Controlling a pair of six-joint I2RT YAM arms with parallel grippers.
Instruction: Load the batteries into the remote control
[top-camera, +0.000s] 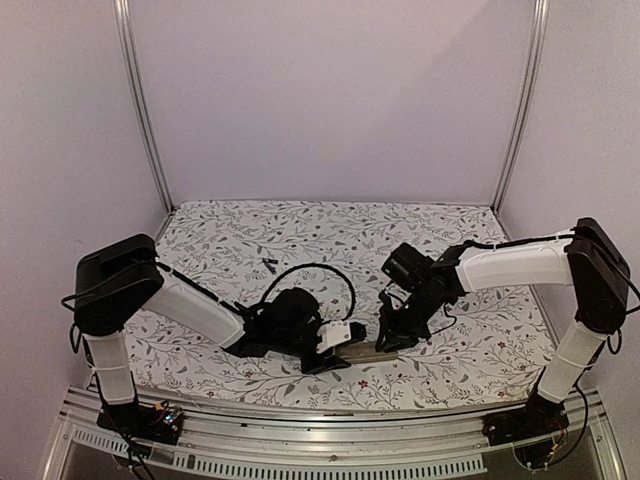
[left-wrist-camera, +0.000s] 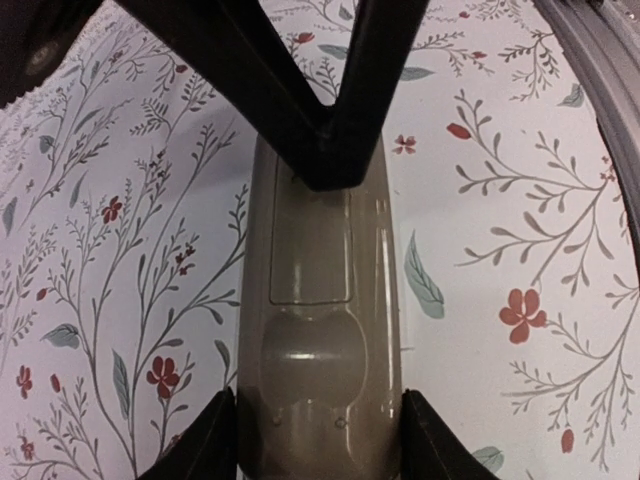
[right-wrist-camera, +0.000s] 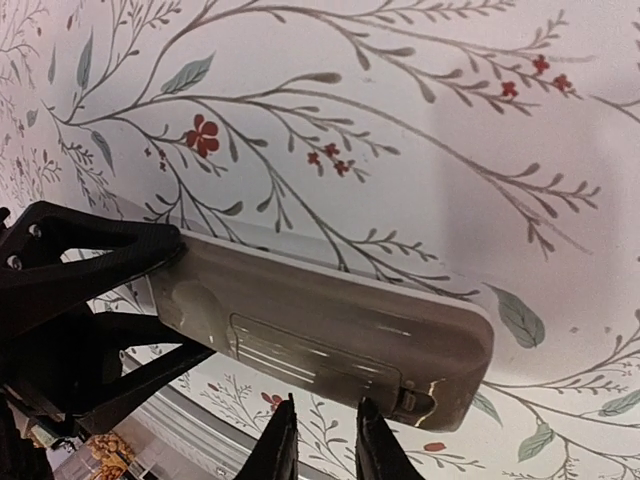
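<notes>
The grey-brown remote control (right-wrist-camera: 300, 300) lies back side up on the cloth, its battery cover outlined in the middle. My left gripper is shut across one end of it, a finger on each long side. At the other end, a small dark gap (right-wrist-camera: 415, 403) shows beside the cover. Over that half hangs my right gripper, its fingers parted with nothing between them; I cannot tell whether they touch the remote. In the left wrist view its dark body (left-wrist-camera: 335, 150) hides the far end. Two small dark pieces (top-camera: 269, 265), possibly batteries, lie at the back left.
Flower-patterned cloth (top-camera: 330, 225) covers the table, with bare room behind the arms and at the front right. A metal rail (top-camera: 320, 440) runs along the front edge. A black cable (top-camera: 330, 268) loops up from the left arm.
</notes>
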